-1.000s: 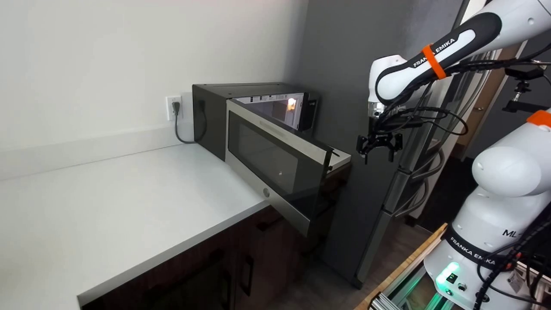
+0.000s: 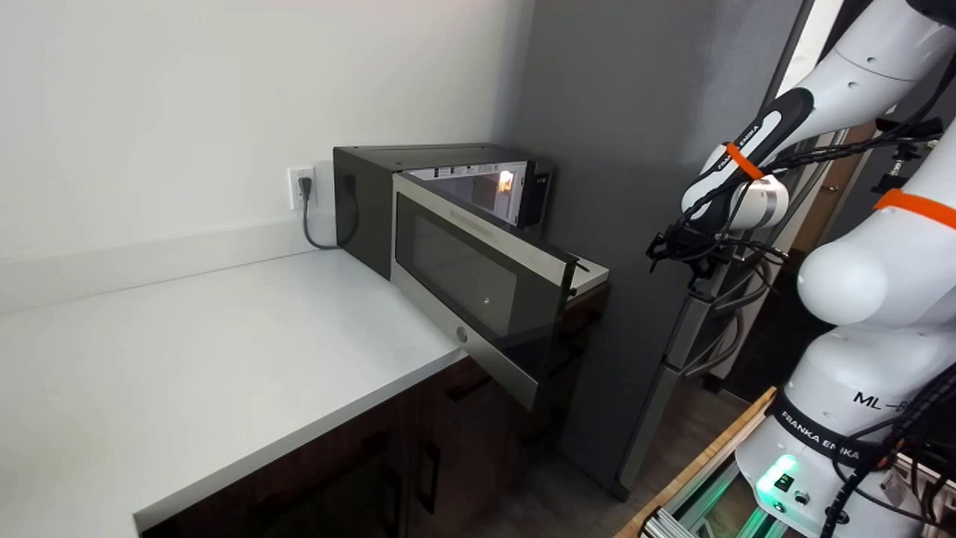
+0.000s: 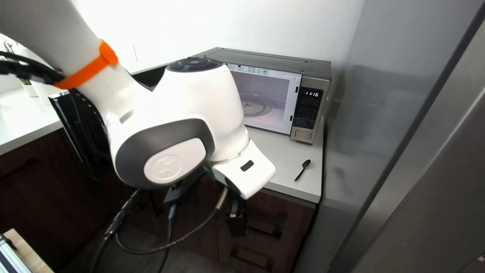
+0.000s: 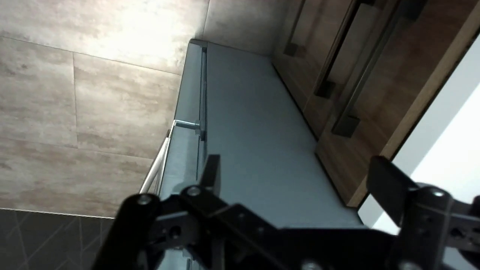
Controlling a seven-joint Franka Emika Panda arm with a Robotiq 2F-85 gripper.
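On the counter stands a microwave [image 2: 363, 193] with its door [image 2: 475, 282] swung wide open. A glass turntable [image 3: 252, 107] shows inside it, partly behind the arm; the visible part is bare. A small black spoon [image 3: 301, 171] lies on the counter in front of the microwave's control panel [image 3: 311, 105]. My gripper is open, fingers wide apart, with nothing between them. In exterior view 1 the gripper [image 2: 677, 254] hangs in the air, right of the door's free edge and clear of it. The arm hides the door's inner side in exterior view 2.
A tall grey fridge [image 2: 591, 296] stands right of the microwave, its handles [image 2: 721, 341] facing the arm's base. Dark wooden drawers [image 3: 263, 218] lie under the counter. The counter [image 2: 206, 341] left of the microwave is clear. A power cord [image 2: 309, 229] runs to the wall.
The gripper has drawn back to the right, and the wrist has tilted from pointing straight down. The microwave, its door and the spoon visible at the counter's edge look unmoved.
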